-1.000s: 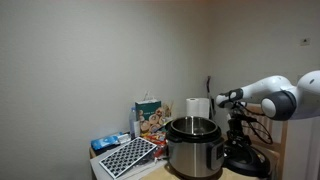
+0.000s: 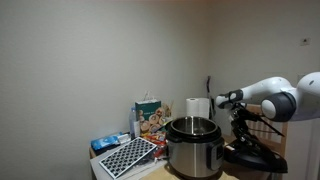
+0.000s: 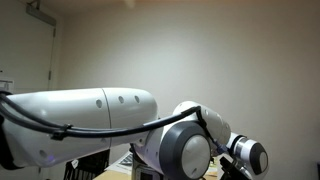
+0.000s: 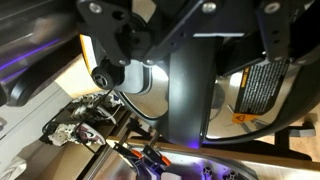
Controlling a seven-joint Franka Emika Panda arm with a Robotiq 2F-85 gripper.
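A steel pressure cooker (image 2: 195, 148) with a black rim stands uncovered on the table. To its right, my gripper (image 2: 245, 134) is shut on the lid, a dark round piece (image 2: 256, 157) hanging somewhat tilted beneath it. In the wrist view, the lid's shiny steel top (image 4: 152, 95) carries a black handle bar (image 4: 187, 100) and a warning label (image 4: 258, 87). The fingertips are hard to make out against the dark handle. The arm hides the lid in the second exterior view.
Left of the cooker lie a perforated tray (image 2: 124, 157) and a blue box (image 2: 106, 143). A patterned bag (image 2: 150, 117) and a paper towel roll (image 2: 198, 107) stand behind. A wooden chair (image 2: 274, 130) is at the right, behind the lid.
The lid and my gripper have shifted a little to the right, away from the cooker, and the lid's tilt has changed. The cooker has stayed in place.
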